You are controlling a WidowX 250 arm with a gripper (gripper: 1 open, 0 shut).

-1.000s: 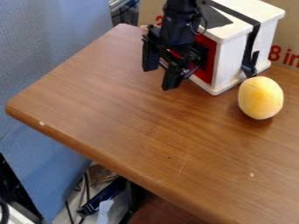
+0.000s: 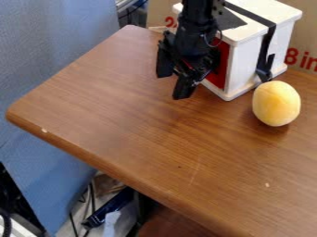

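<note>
My black gripper [image 2: 175,74] hangs over the back of the wooden table [image 2: 143,143], in front of a white box [image 2: 253,51] with a red front panel [image 2: 218,69] and black straps. Whether its fingers are open or shut is hard to make out against the dark body. A yellow, egg-shaped object [image 2: 276,104] sits on the table to the right of the gripper, near the box's right front corner.
A cardboard box [image 2: 301,56] stands behind. The table's left and front edges drop to a floor with cables and bags, beside a blue partition [image 2: 56,56]. The table's middle and left are clear.
My gripper has shifted slightly right and down over the last second. The box and the yellow object have not visibly moved.
</note>
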